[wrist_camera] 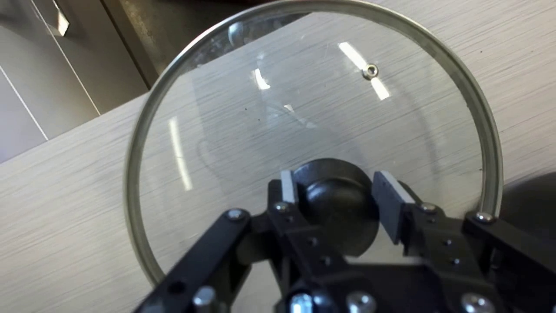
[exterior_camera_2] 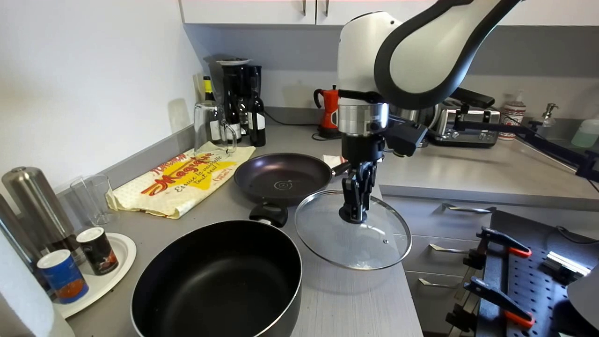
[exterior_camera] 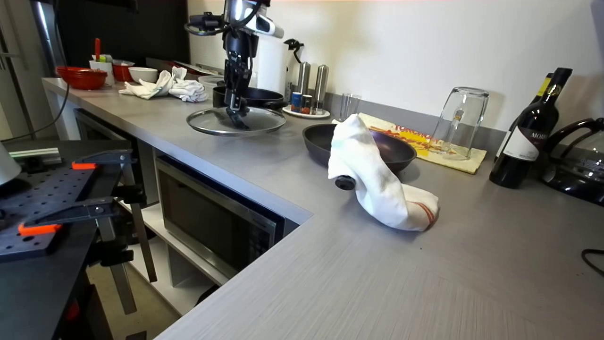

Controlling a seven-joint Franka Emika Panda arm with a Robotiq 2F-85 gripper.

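A round glass lid (exterior_camera_2: 370,247) with a metal rim hangs above the grey counter, with my gripper (exterior_camera_2: 354,216) shut on its black knob. From the wrist the knob (wrist_camera: 339,208) shows between the two grey-padded fingers, and the glass (wrist_camera: 312,104) spreads out below. In exterior view 1 the lid (exterior_camera: 260,122) is raised off the counter, in front of the black pot, and my gripper (exterior_camera: 236,116) is at its middle. The deep black pot (exterior_camera_2: 219,281) stands uncovered and empty in exterior view 2, to the left of the lid.
A dark frying pan (exterior_camera_2: 283,177) sits behind the pot; a white towel (exterior_camera: 368,175) drapes over its handle. Shakers and cups on a plate (exterior_camera_2: 120,247), a glass mug (exterior_camera: 461,122) and bottles (exterior_camera: 526,136) line the wall. The counter's front edge (exterior_camera: 238,175) runs close by the lid.
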